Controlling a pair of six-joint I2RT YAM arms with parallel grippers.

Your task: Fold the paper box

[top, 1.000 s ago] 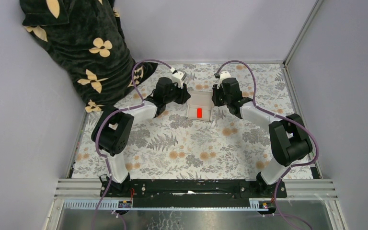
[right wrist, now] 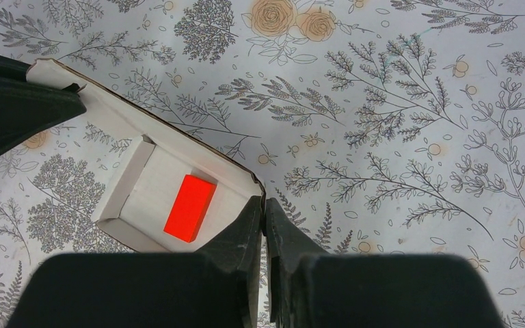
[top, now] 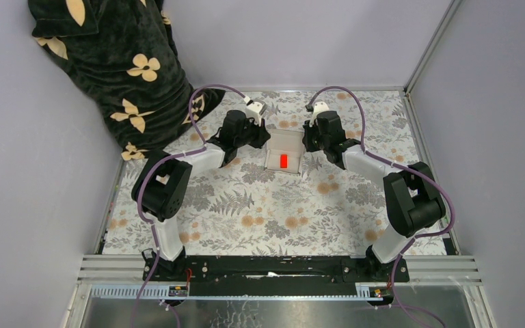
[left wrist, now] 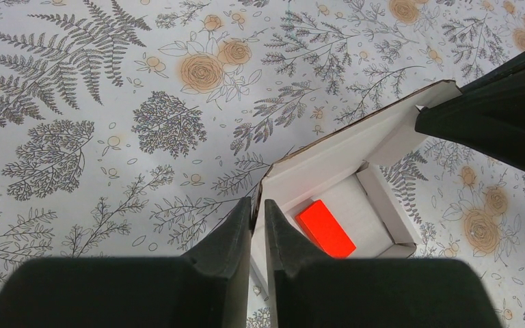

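The white paper box (top: 287,142) stands in the middle of the table with its lid raised at the back and a red block (top: 284,161) lying inside. My left gripper is shut on one upper corner of the lid (left wrist: 342,150). My right gripper is shut on the opposite corner, where the cardboard bends. In each wrist view the other gripper shows at the far end of the lid. The box's nearer parts are partly hidden by the fingers in both wrist views.
The floral table surface (top: 266,219) is clear in front of and around the box. A dark green flowered cloth (top: 116,75) hangs over the back left corner. Grey walls border the table at the back and sides.
The box has shifted very slightly left since a second ago. Both grippers stay at the lid corners, with almost no visible motion.
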